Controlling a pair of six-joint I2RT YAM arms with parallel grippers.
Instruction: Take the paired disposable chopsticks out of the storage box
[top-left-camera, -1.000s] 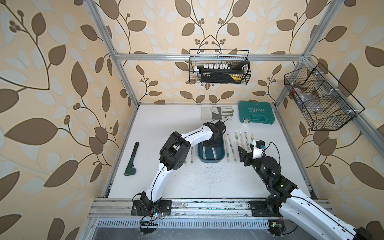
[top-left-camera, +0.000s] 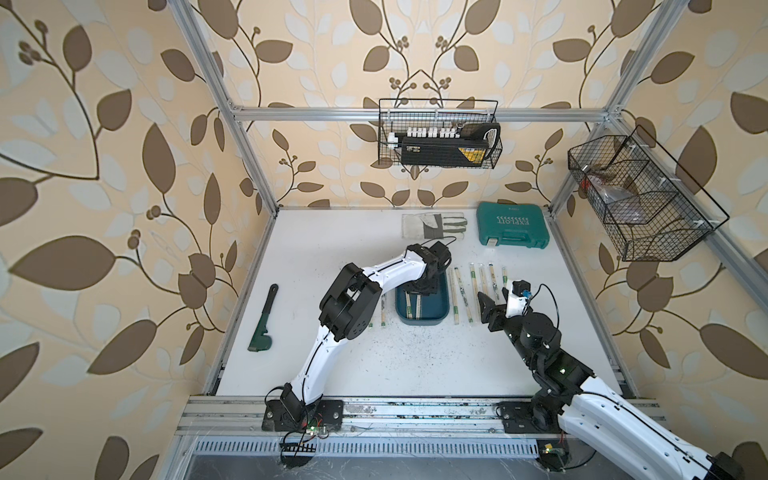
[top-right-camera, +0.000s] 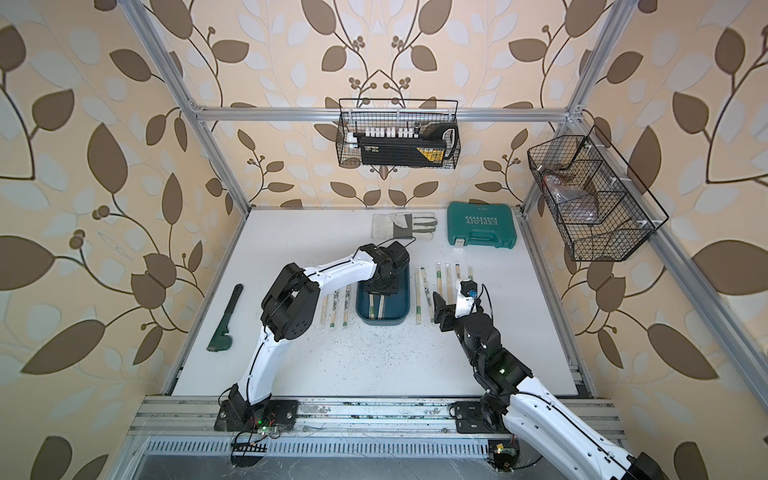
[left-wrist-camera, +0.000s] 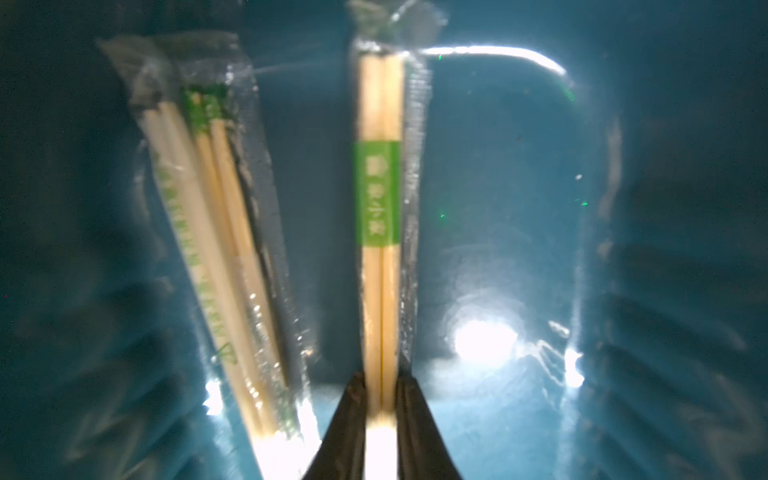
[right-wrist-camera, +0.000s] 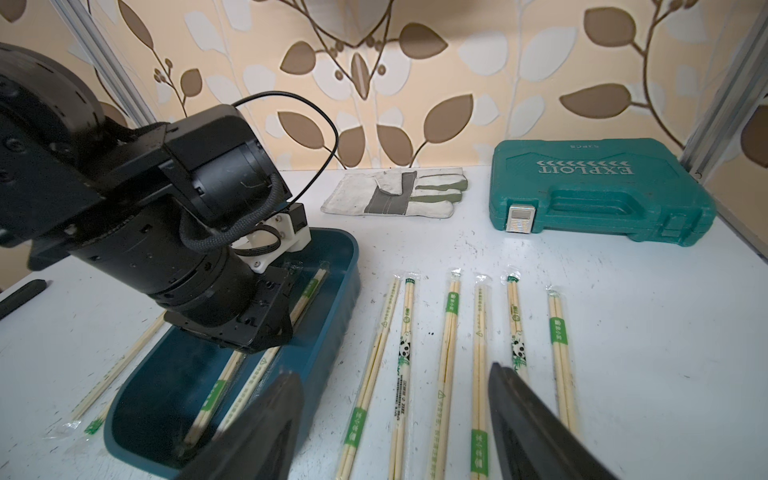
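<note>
My left gripper is down inside the blue storage box (top-left-camera: 438, 312), its fingertips at either side of a wrapped chopstick pair (left-wrist-camera: 380, 192) with a green band; whether they grip it is unclear. Other wrapped chopsticks (left-wrist-camera: 208, 232) lie left of that pair in the left wrist view. From above, the left wrist housing hides much of the box. My right gripper stands open to the right of the box, with nothing visible in its grasp.
Wrapped chopsticks (right-wrist-camera: 448, 360) lie in rows on both sides of the box. A glove (top-left-camera: 424, 226) and green case (top-left-camera: 512, 224) are at the back, a pipe wrench (top-left-camera: 262, 320) at left. The front table is clear.
A chopstick pair in the box has shifted slightly left in the top left view. The arms look almost unchanged.
</note>
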